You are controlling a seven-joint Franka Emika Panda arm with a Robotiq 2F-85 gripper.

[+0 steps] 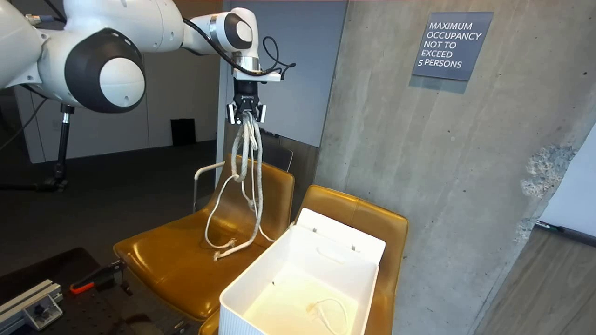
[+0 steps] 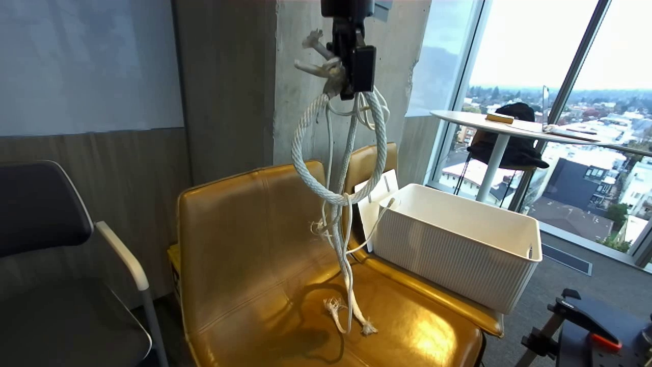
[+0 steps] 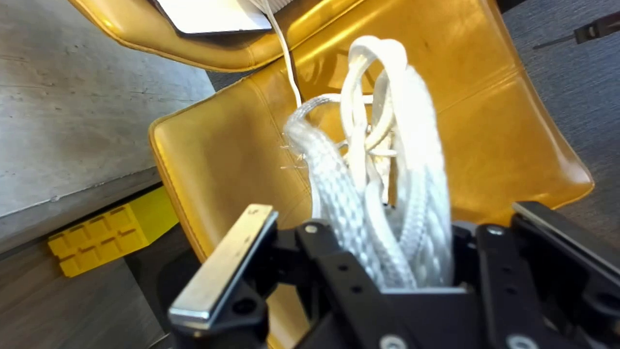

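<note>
A bundle of white rope point(image 1: 259, 167) hangs in loops and loose strands below my gripper point(image 1: 246, 117), which is shut on it. In exterior view 2, one thick rope loop point(image 2: 297, 147) hangs open, and knotted, frayed ends stick out beside the fingers. Lower strands reach down to the tan leather chair point(image 2: 244, 244), with frayed tips at its seat. The wrist view shows the rope point(image 3: 427, 174) bunched in front of my fingers, covering the grip itself. To the right of the hanging bundle stands a white ribbed bin point(image 1: 237, 290), with a thin pale cord point(image 1: 328, 315) inside.
The bin rests on a second tan chair point(image 1: 357, 209) by the concrete wall point(image 1: 447, 167). A dark table with a clamp point(image 1: 98, 276) is at lower left in exterior view 1. A grey chair point(image 2: 122, 251) stands left in exterior view 2.
</note>
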